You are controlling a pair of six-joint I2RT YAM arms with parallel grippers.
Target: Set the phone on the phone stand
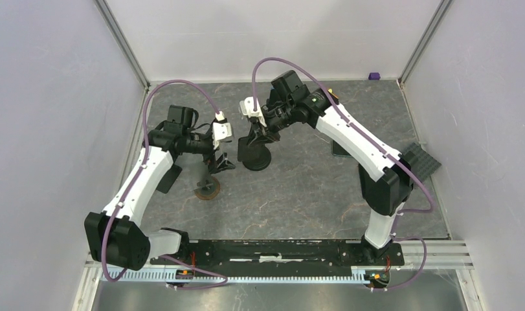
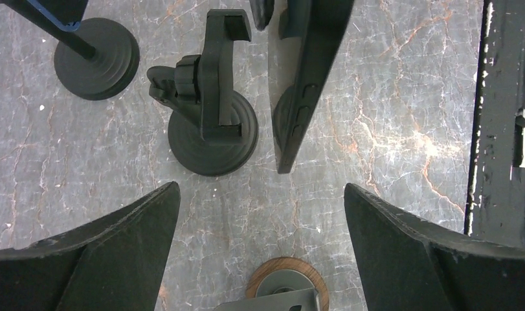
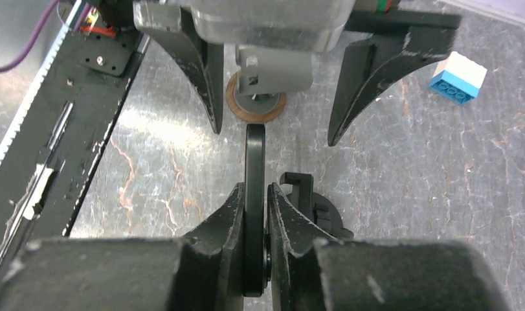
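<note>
My right gripper (image 1: 259, 135) is shut on the dark phone (image 1: 245, 150), seen edge-on as a slim upright slab (image 3: 254, 168) in the right wrist view. It hangs over the middle black phone stand (image 1: 259, 162), whose round base and upright bracket (image 2: 217, 103) show in the left wrist view, just beside the phone (image 2: 301, 84). My left gripper (image 1: 217, 162) is open to the left of the phone, its fingers (image 2: 117, 246) apart with nothing between them.
A second stand (image 2: 94, 68) is at the back, and a stand with a wooden base (image 1: 208, 194) is at front left. A white-blue brick (image 3: 457, 78), a grey mat (image 1: 424, 162) and dark flat items lie at the sides.
</note>
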